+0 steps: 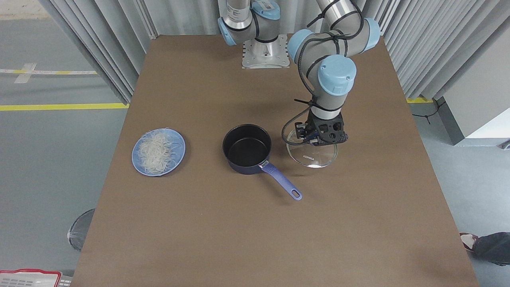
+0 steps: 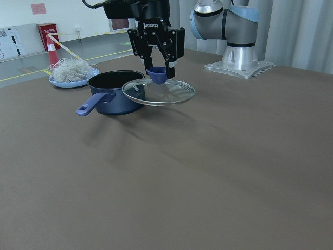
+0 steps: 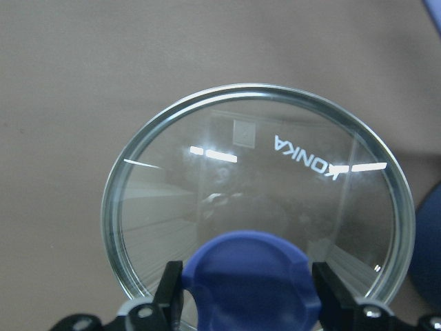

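Observation:
My gripper (image 2: 158, 67) is shut on the blue knob (image 3: 249, 283) of a clear glass lid (image 1: 313, 158) with a metal rim, held in the air just right of a dark blue saucepan (image 1: 246, 143) in the front view. The pan is uncovered, black inside, its blue handle (image 1: 282, 179) pointing toward the lower right. A light blue plate (image 1: 139, 165) with a pile of white noodles (image 1: 156, 150) rests on the brown table to the left of the pan.
The brown table (image 1: 272, 239) is clear in front and on the right. The body section and base plate of my own arm (image 1: 265, 59) stand at the back edge.

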